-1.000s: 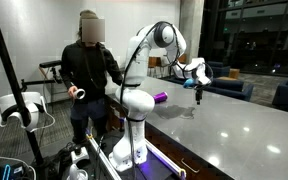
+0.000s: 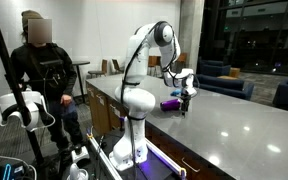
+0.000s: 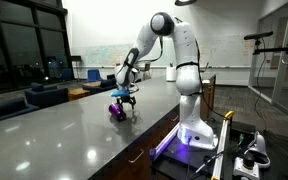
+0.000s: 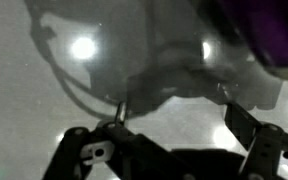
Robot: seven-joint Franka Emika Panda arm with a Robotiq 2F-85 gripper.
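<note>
A purple, rounded object (image 2: 171,104) lies on the grey tabletop, right beside my gripper (image 2: 185,99). Seen from the other side, the purple object (image 3: 117,112) is fully in view, in front of the gripper (image 3: 128,99). In the wrist view the purple object (image 4: 276,32) fills the upper right corner, outside the space between the fingers. My gripper is open, its two fingertips wide apart with only bare tabletop showing between them. The gripper hangs low, close over the table; whether it touches the surface I cannot tell.
The long grey table (image 2: 229,125) is clear towards its near right side. A person (image 2: 46,80) stands at the left, beyond the table's edge. Dark blue sofas (image 2: 224,86) stand in the background. Bright light reflections and the arm's shadow lie on the tabletop.
The gripper has come down and left, now close to the purple object. That object has shifted a little to the right and nearer. The person has moved left and lowered their arms.
</note>
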